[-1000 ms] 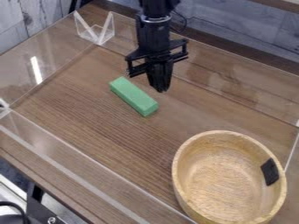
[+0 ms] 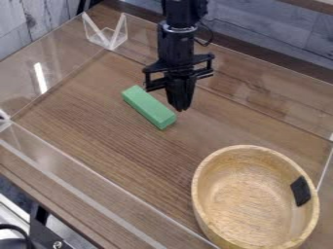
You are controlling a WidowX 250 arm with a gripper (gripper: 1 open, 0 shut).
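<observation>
A green rectangular block (image 2: pixel 148 106) lies on the wooden table. The black gripper (image 2: pixel 178 80) hangs from the top centre, low over the table just above and right of the block, apart from it in the picture. Its fingertips are small and dark; I see nothing held between them, and it looks shut.
A large cream round basin (image 2: pixel 254 226) with a black patch on its rim fills the lower right. Clear plastic brackets sit at the top left and left edge. The table (image 2: pixel 92 146) is otherwise largely bare.
The gripper has shifted slightly right and downward in the picture. The block and basin have not moved.
</observation>
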